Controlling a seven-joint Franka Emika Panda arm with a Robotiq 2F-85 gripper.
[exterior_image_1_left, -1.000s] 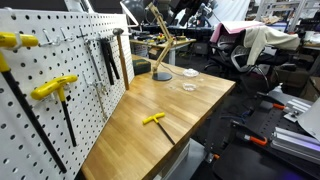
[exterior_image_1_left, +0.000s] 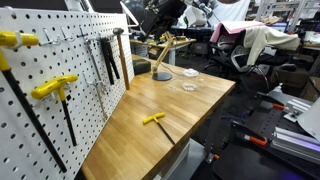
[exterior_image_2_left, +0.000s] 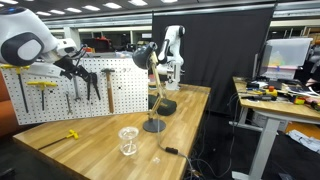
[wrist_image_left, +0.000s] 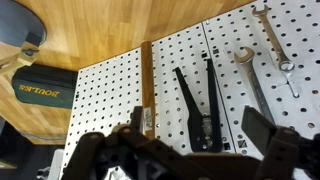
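Observation:
My gripper stands open in the wrist view, nothing held between its fingers. Beyond it is the white pegboard (wrist_image_left: 108, 95), where black-handled pliers (wrist_image_left: 206, 128), a wrench (wrist_image_left: 252, 72) and a wooden-handled hammer (wrist_image_left: 148, 85) hang. In the second exterior view the arm (exterior_image_2_left: 35, 45) reaches along the top of the pegboard, its gripper (exterior_image_2_left: 78, 66) in front of the board's upper part. A yellow T-handle hex key (exterior_image_1_left: 156, 119) lies on the wooden table, well apart from the gripper. Two more yellow-handled keys (exterior_image_1_left: 54, 87) hang on the board.
A desk lamp (exterior_image_2_left: 154, 90) and a clear container (exterior_image_2_left: 128, 140) stand on the table (exterior_image_2_left: 100, 150). A dark pouch (wrist_image_left: 46, 85) lies near the desk lamp's base in the wrist view. Much of the table's front is bare.
In the first exterior view, the arm and gripper have shifted left and lower, toward the pegboard. The hex key on the table and the hanging tools have stayed put.

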